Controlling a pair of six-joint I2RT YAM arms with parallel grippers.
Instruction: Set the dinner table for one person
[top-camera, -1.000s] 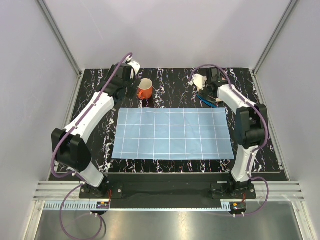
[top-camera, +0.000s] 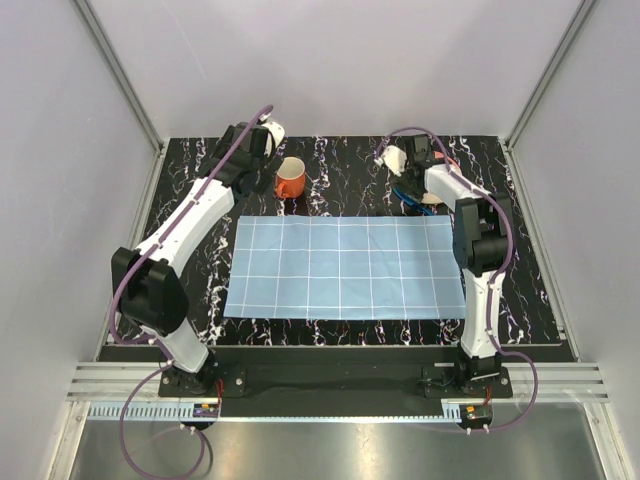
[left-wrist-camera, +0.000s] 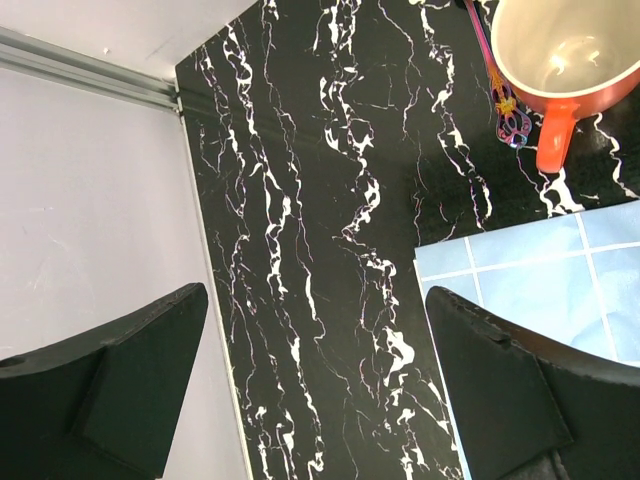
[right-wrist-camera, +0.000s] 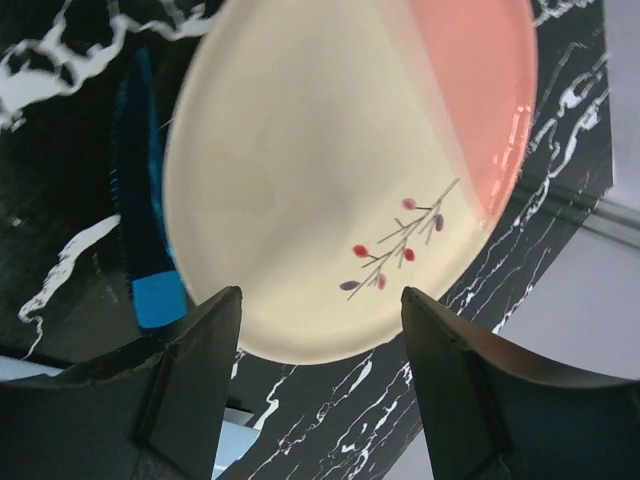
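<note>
A cream plate (right-wrist-camera: 300, 190) with a pink section and a sprig of flowers fills the right wrist view. My right gripper hovers at its near rim, fingers part open, nothing seen held between them. Left of the plate lies a blue knife (right-wrist-camera: 140, 190), also visible in the top view as a blue strip (top-camera: 410, 201). An orange mug (top-camera: 290, 178) stands upright at the back left. Apart from it, my left gripper is open and empty over bare marble. A thin utensil with a pink, ornate handle (left-wrist-camera: 508, 110) lies beside the mug.
A light blue gridded placemat (top-camera: 345, 268) lies empty across the middle of the black marble table (top-camera: 345, 180). White walls (top-camera: 60, 150) close in the left, right and back sides. Marble between mug and plate is clear.
My right arm has shifted left in the top view, and more of the plate shows beside its gripper. The left arm has moved slightly rightward. Mug and placemat stayed put.
</note>
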